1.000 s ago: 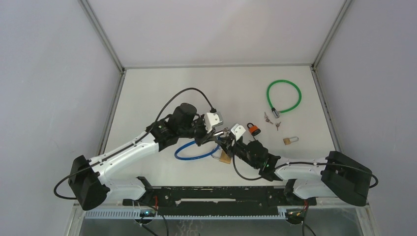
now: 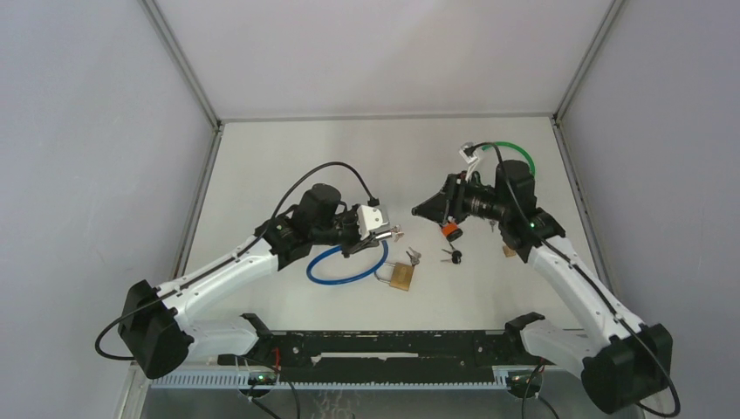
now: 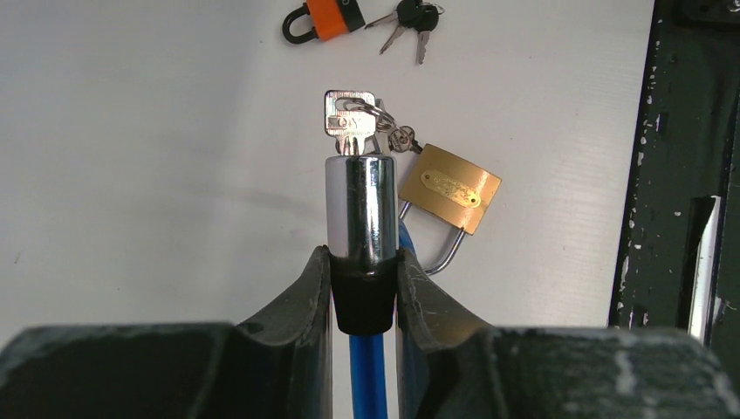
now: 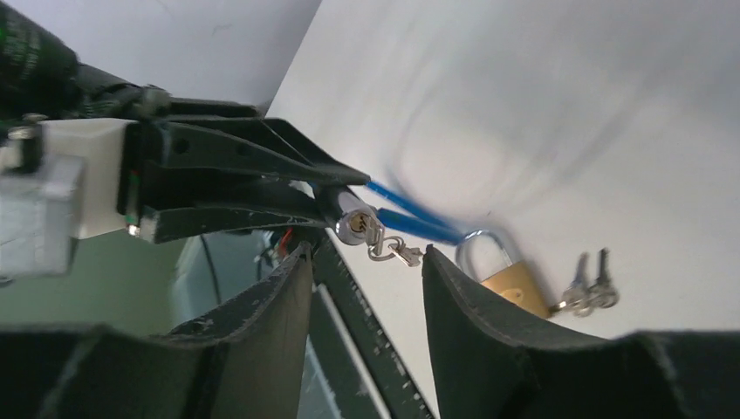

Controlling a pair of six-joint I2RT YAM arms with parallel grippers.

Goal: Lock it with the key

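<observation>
In the left wrist view, the silver lock head of the blue cable lock stands upright in my left gripper, whose fingers are shut round its black collar. A key stands in its end, blade mostly hidden, with a ring and another key hanging from it. The blue cable loops on the table below. My right gripper is open with nothing between its fingers. It hovers to the right of the lock head in the top view, apart from the key.
A brass padlock with keys lies below the lock head. An orange padlock and black-headed keys lie near the right arm, which partly covers a green cable lock. The table's far left is clear.
My right gripper has moved away from the key, up and right toward the back. The left gripper, still on the lock head, has barely shifted.
</observation>
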